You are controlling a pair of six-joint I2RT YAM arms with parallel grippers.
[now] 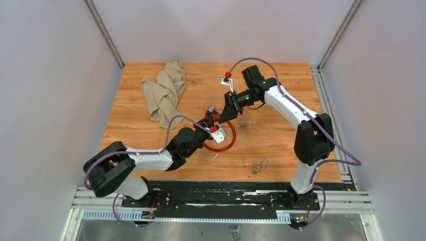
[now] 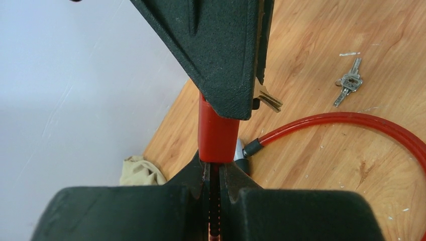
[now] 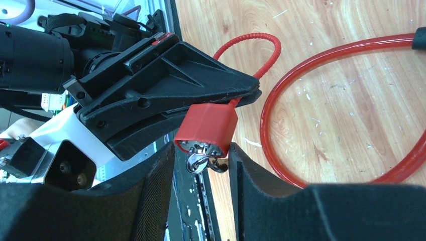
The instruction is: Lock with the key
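My left gripper (image 1: 211,119) is shut on a red lock body (image 2: 218,135), held up over the table with a red cord looping from it. My right gripper (image 1: 228,113) hangs just over it; in the right wrist view the red lock body (image 3: 207,125) sits between and beyond its fingertips, with shiny metal rings (image 3: 198,163) at its near end. The right fingers stand part open around these rings; whether they grip anything is unclear. A brass piece (image 2: 268,100) shows beside the right fingers in the left wrist view.
A red cable loop (image 1: 232,140) lies on the table below. Loose keys (image 1: 242,125) lie to the right, a brass padlock (image 1: 257,168) near the front edge, a beige cloth (image 1: 161,95) at the back left. The front middle is clear.
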